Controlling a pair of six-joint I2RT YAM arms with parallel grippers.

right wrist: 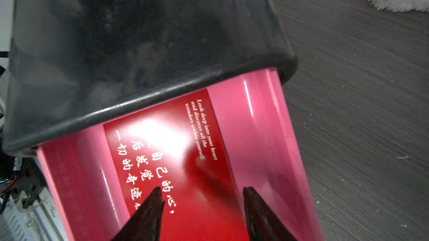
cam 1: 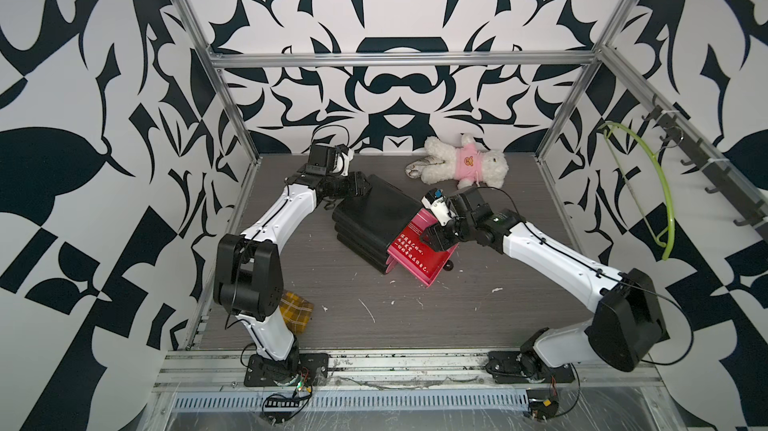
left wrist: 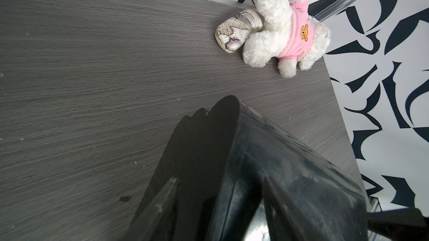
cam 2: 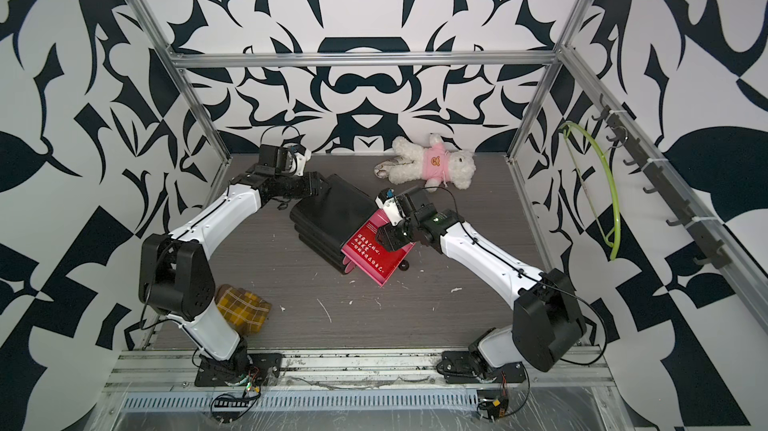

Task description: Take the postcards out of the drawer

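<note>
The pink drawer (right wrist: pixel 286 151) is pulled out from the front of the black cabinet (cam 1: pixel 376 208). Inside it lies a red postcard (right wrist: pixel 196 187) with white writing, its far end tucked under the cabinet's front edge. My right gripper hovers over the card, its fingers (right wrist: pixel 152 216) parted with nothing seen gripped between them. At the cabinet's back upper edge is my left gripper, its fingers (left wrist: pixel 272 196) apart on either side of that black edge; whether they touch it cannot be told.
Behind the cabinet, a white plush toy (cam 1: pixel 468 163) in a pink shirt lies near the back wall, with a patterned pouch (left wrist: pixel 239 30) beside it. A yellow plaid cloth (cam 2: pixel 242 308) rests at the front left. The front middle of the table is clear.
</note>
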